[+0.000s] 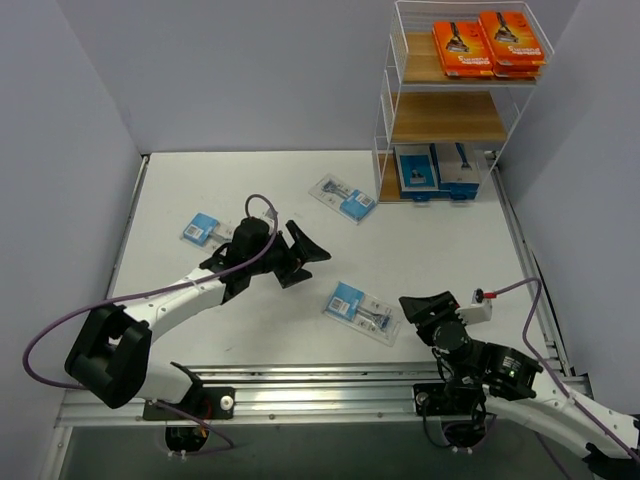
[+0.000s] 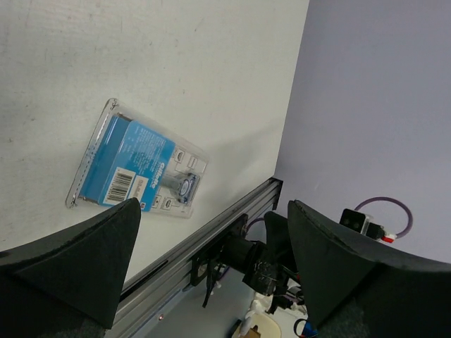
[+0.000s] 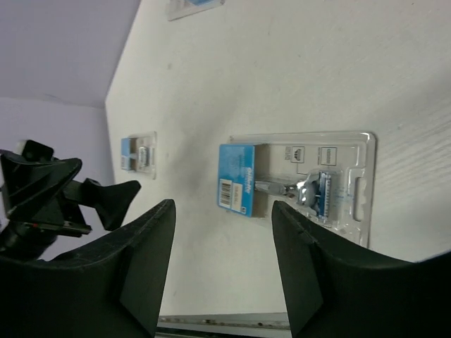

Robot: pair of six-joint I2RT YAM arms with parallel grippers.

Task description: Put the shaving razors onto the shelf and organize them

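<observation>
A clear blister pack with a blue-carded shaving razor (image 1: 362,312) lies flat on the table between the two arms. It also shows in the left wrist view, the razor pack (image 2: 137,165) lying beyond the fingers. In the right wrist view this razor pack (image 3: 243,182) lies ahead of the fingertips, apart from them. My left gripper (image 1: 318,264) is open and empty, up and left of the pack. To its right, my right gripper (image 1: 415,312) stands open with bare fingers. Two more razor packs, one at the back (image 1: 344,198) and one at the left (image 1: 205,231), lie flat; the left arm partly covers the latter.
A wire shelf (image 1: 445,118) stands at the back right. Orange boxes (image 1: 487,45) fill part of its top level, its middle board is bare, and blue packs (image 1: 437,170) stand on the bottom level. Open table lies between the packs and the shelf.
</observation>
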